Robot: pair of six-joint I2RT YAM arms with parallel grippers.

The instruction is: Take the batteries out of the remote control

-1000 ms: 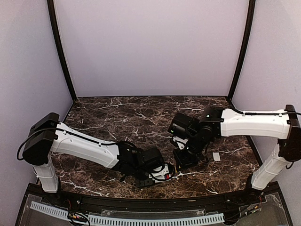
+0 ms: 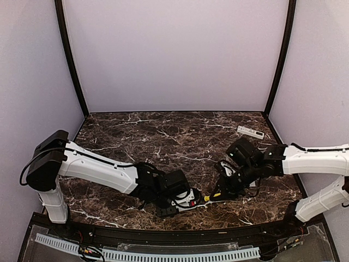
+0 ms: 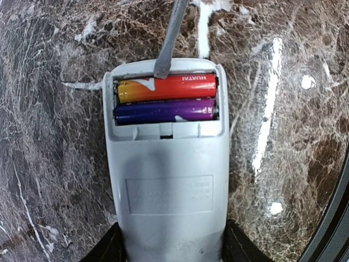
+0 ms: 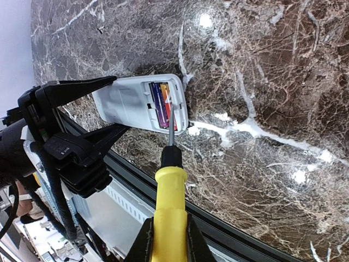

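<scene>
A white remote control (image 3: 169, 164) lies face down with its battery bay uncovered, my left gripper shut on its lower end. Inside the bay lie a red-orange battery (image 3: 180, 87) and a purple battery (image 3: 158, 112), side by side. The right wrist view shows the remote (image 4: 128, 101) from the other side, the left gripper's fingers (image 4: 87, 86) along its edges. My right gripper is shut on a yellow-handled screwdriver (image 4: 170, 202). In the left wrist view, the screwdriver's metal tip (image 3: 162, 68) is at the red-orange battery's edge; whether it touches is unclear.
At the back right of the marble table (image 2: 163, 131) lies a white object (image 2: 250, 132), apart from both arms. A dark rail (image 2: 163, 232) runs along the front edge. The table's middle and back left are clear.
My right arm has shifted right and toward the front edge, showing more of the yellow handle and uncovering the white object at the back right. The left arm and remote have stayed put.
</scene>
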